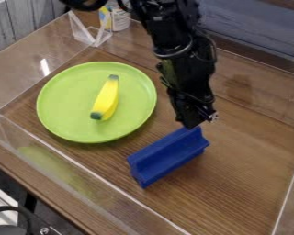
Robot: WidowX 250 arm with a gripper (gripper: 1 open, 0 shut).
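My gripper (187, 117) hangs above the back end of a long blue block (164, 158), which lies diagonally on the wooden table. Its tips look close together, with nothing visible between them. To the left, a banana (106, 96) lies on a green plate (66, 108).
At the top left stand a small can (118, 20) and a white object (89, 27), partly cut off or small. The table (242, 170) is clear to the right. A dark cable runs at the lower left corner.
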